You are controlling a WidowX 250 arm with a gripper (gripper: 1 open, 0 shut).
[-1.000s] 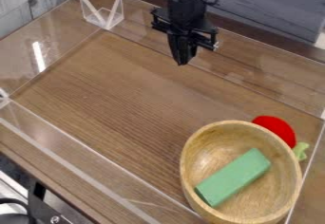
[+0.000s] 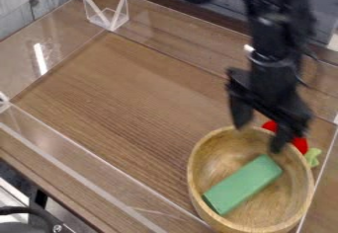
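My dark gripper (image 2: 271, 109) reaches down from the top right over the right side of the table, blurred, just above a tan bowl (image 2: 209, 168) and a red item (image 2: 297, 144) with a green top at the bowl's back right. A green rectangular block (image 2: 243, 188) lies in the bowl. The blurred fingers point downward; they partly overlap the view of the red item's surroundings, and I cannot tell whether they touch it.
The wooden table (image 2: 93, 99) is clear across its middle. A clear plastic object (image 2: 109, 10) stands at the back left. The table's edge runs along the left.
My arm and gripper have moved from the back middle of the table forward and right, down toward the bowl and the red item. The objects on the table look unmoved.
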